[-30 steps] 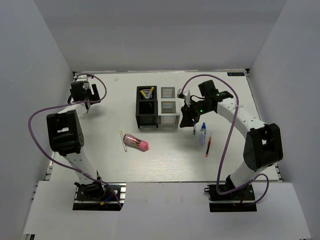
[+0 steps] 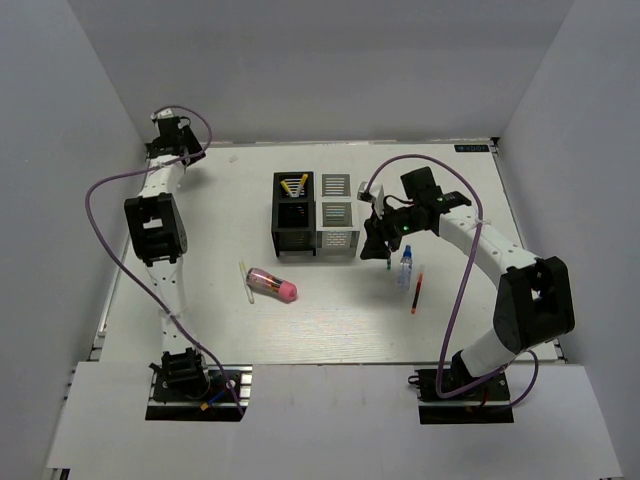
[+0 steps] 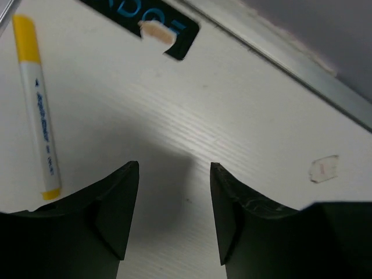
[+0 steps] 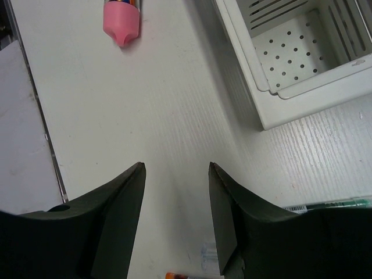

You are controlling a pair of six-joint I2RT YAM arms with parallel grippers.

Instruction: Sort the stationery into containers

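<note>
My left gripper is at the table's far-left corner, open with nothing between its fingers; a yellow-capped white marker lies beside it. My right gripper hangs open and empty by the white baskets. A black organizer holds yellow items. A pink-ended pencil case, a pale stick, a blue-capped bottle, a red pen and a green pen lie on the table.
The front middle and the right side of the tabletop are largely clear. Grey walls border the left, back and right.
My left arm has moved toward the back, its gripper now higher in the top view. The right arm has shifted slightly toward the right.
</note>
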